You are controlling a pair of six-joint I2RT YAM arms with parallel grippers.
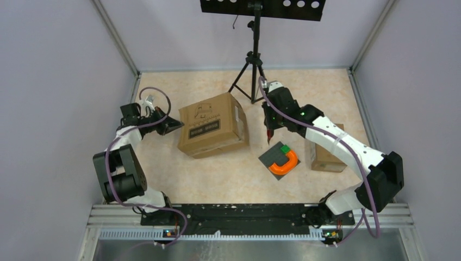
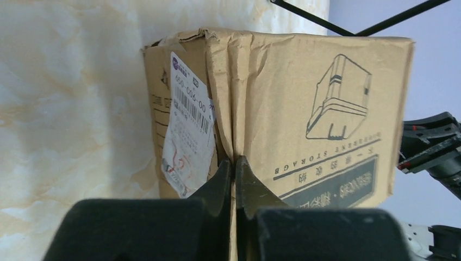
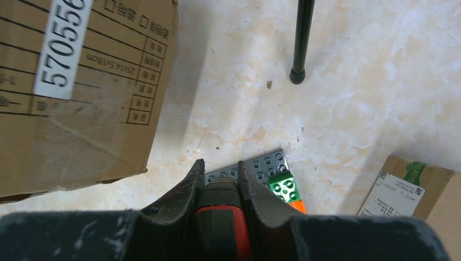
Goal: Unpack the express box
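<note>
The express box (image 1: 213, 120), a brown printed carton, sits left of the table's middle, turned askew. At its left edge, my left gripper (image 1: 181, 124) is shut; in the left wrist view its fingertips (image 2: 244, 166) pinch a thin fold of cardboard at the box's corner edge, beside a white barcode label (image 2: 189, 128). My right gripper (image 1: 268, 126) is up to the right of the box, shut on a black and red cutter (image 3: 217, 220) whose tip points toward the front of the table. Any contents of the box are hidden.
A grey baseplate (image 1: 268, 158) with an orange curved piece (image 1: 288, 163) and green brick (image 1: 285, 148) lies front right of the box. A smaller carton (image 1: 326, 159) stands at the right, under the right arm. A black tripod stand (image 1: 254, 62) rises behind. The front left is clear.
</note>
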